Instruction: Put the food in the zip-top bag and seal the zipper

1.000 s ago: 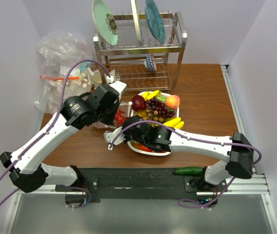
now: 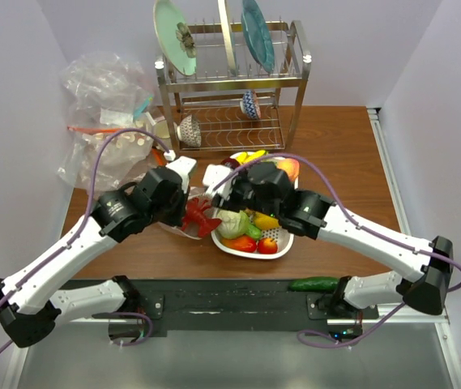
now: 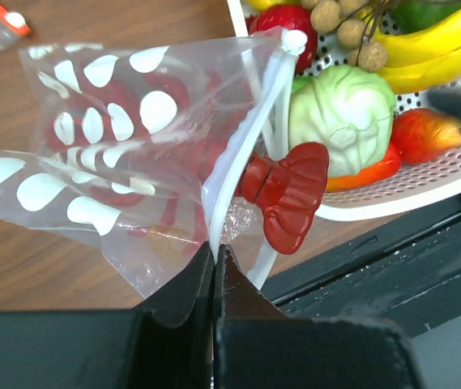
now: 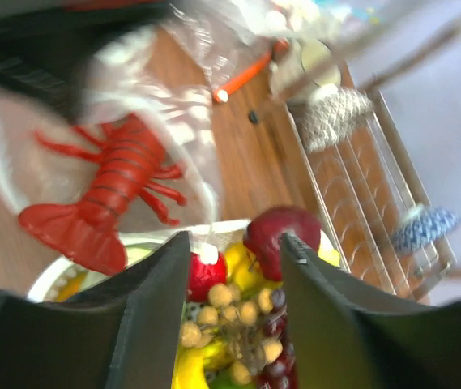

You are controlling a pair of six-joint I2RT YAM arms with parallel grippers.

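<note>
A red toy lobster lies partly in a clear zip-top bag, its tail sticking out of the opening. My left gripper is shut on the bag's white zipper edge at the near end. My right gripper is over the fruit basket, its fingers blurred and apart, nothing clearly between them. The basket holds cabbage, bananas, peppers, grapes and several other foods.
A dish rack with plates and bowls stands at the back. More bags lie at the back left. A cucumber lies at the front edge. The table's right part is clear.
My right gripper has moved up toward the back, uncovering the basket's front. My left gripper has shifted slightly toward the front and left.
</note>
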